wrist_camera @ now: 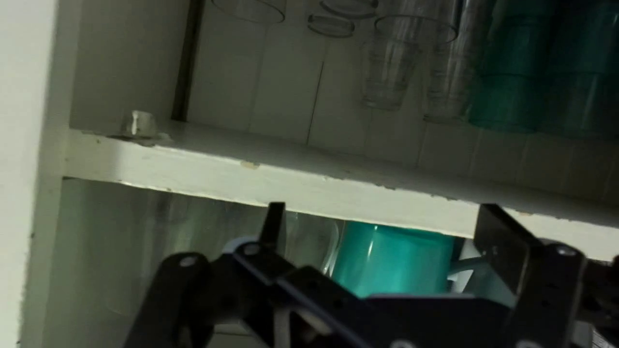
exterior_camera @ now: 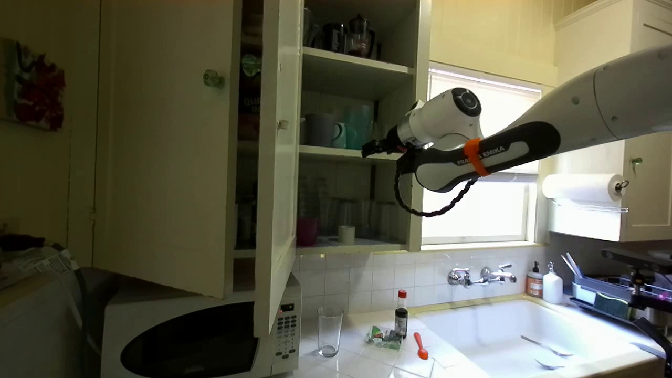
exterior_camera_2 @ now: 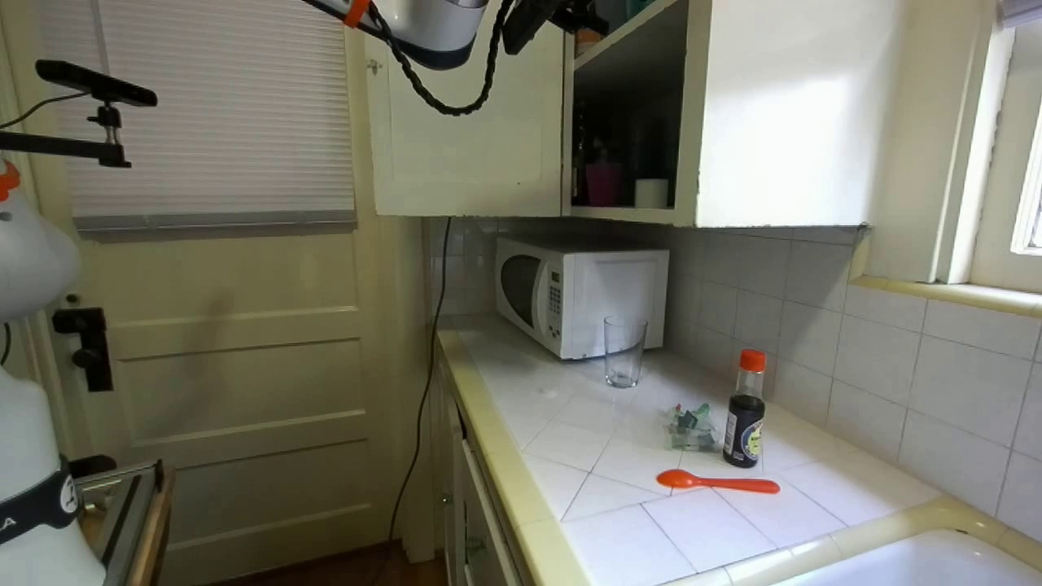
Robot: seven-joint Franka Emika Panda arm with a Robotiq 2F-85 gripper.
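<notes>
My gripper (exterior_camera: 366, 150) hangs in front of the open cupboard, near the middle shelf's front edge (exterior_camera: 340, 151). In the wrist view the gripper stands open, its two dark fingers wide apart with nothing held between them. A teal cup (wrist_camera: 394, 258) shows behind the gap, partly covered by the shelf edge (wrist_camera: 325, 188) and the gripper body. On the middle shelf are a grey mug (exterior_camera: 319, 130), a light-blue mug (exterior_camera: 339, 135) and teal glassware (exterior_camera: 357, 123). Clear glasses (wrist_camera: 390, 72) show across the shelf edge from the teal cup.
The open cupboard door (exterior_camera: 277, 170) stands left of the shelves. Below lie a microwave (exterior_camera_2: 613, 298), clear glass (exterior_camera_2: 624, 352), red-capped bottle (exterior_camera_2: 744, 420), green packet (exterior_camera_2: 693, 428) and orange spoon (exterior_camera_2: 718, 482). The sink (exterior_camera: 504, 327) lies to the right.
</notes>
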